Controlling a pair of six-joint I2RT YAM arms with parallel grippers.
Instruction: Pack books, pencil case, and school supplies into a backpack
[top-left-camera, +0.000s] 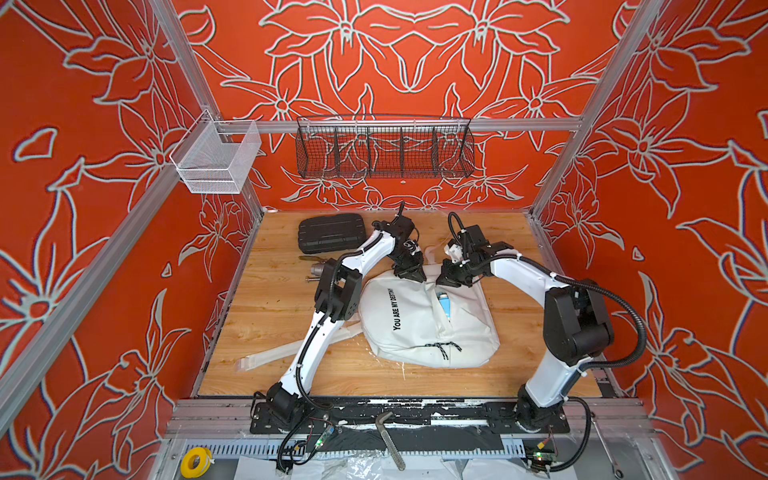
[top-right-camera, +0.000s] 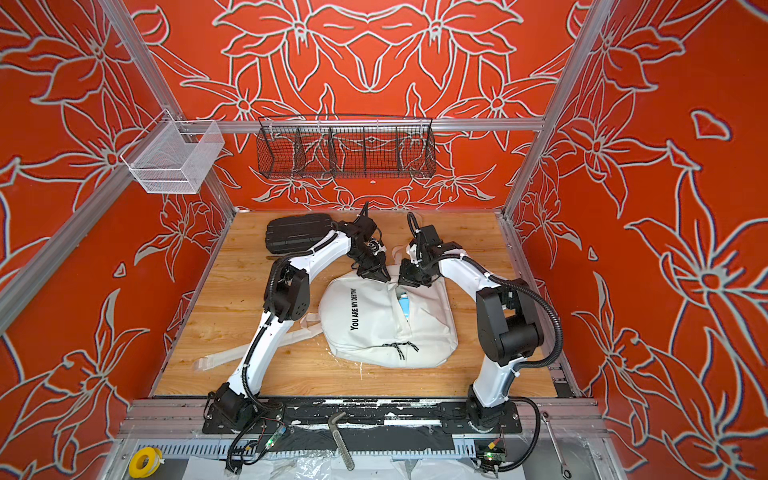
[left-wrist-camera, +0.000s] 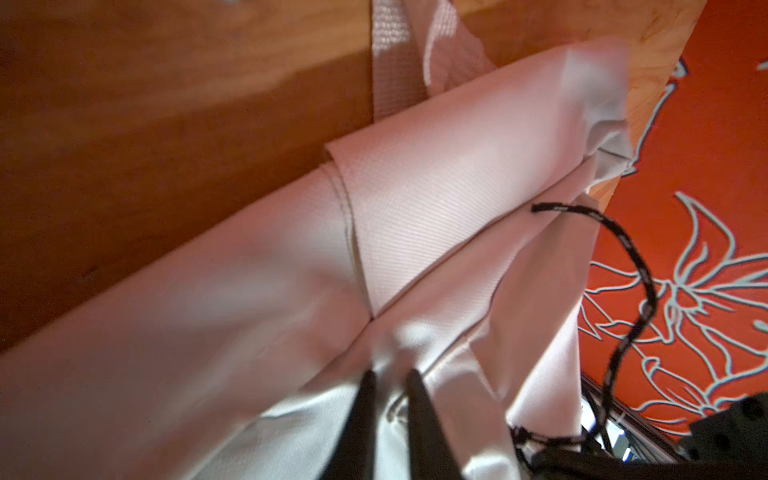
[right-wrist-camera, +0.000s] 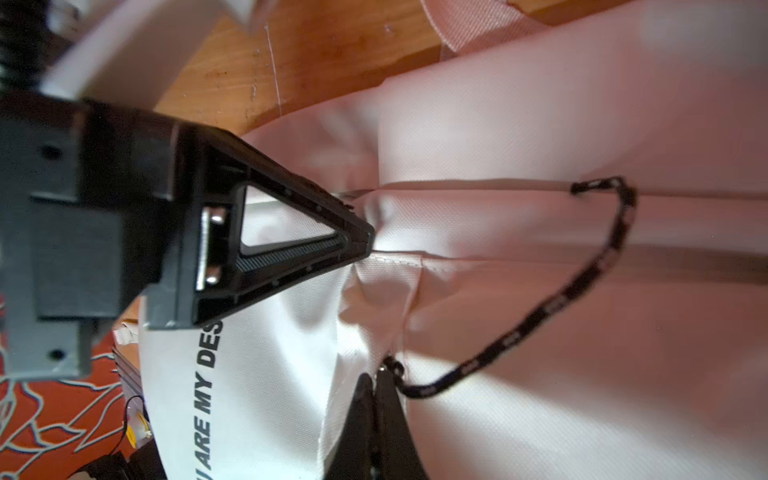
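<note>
The white backpack (top-left-camera: 400, 320), lettered "YOU ARE MY DESTINY", lies flat on the table. Over its zippered top edge, my left gripper is slightly open; pale cloth shows in the narrow gap. My right gripper is shut at the zipper, its tips beside the knotted end of a black cord pull (right-wrist-camera: 512, 344); nothing clear shows between them. The left gripper's dark finger (right-wrist-camera: 320, 232) touches or hovers just over the zipper seam. A small blue and white item (top-left-camera: 445, 305) rests on or in the bag's middle. The bag's inside is hidden.
A black case (top-left-camera: 331, 233) lies at the back left, with small items (top-left-camera: 317, 269) partly hidden by the left arm. One pale strap (top-left-camera: 272, 356) stretches toward the front left. A black wire basket (top-left-camera: 384, 152) hangs on the back wall. Table space is clear at far left.
</note>
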